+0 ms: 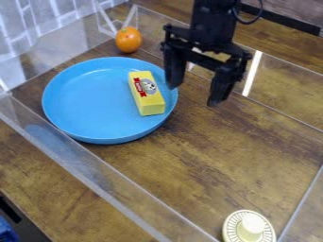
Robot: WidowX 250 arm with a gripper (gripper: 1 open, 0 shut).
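Observation:
My black gripper [199,66] is at the top centre, above the wooden surface, open with its two fingers spread wide apart and no object visible between them. Below and left of it a yellow box [146,98] with a red and white label lies in a blue plate [78,109], on the plate's right part.
An orange fruit [127,40] sits at the back left, behind the plate. A cream round object [247,227] lies at the front right. The middle and right of the wooden surface [228,151] are otherwise clear. Clear panels edge the space.

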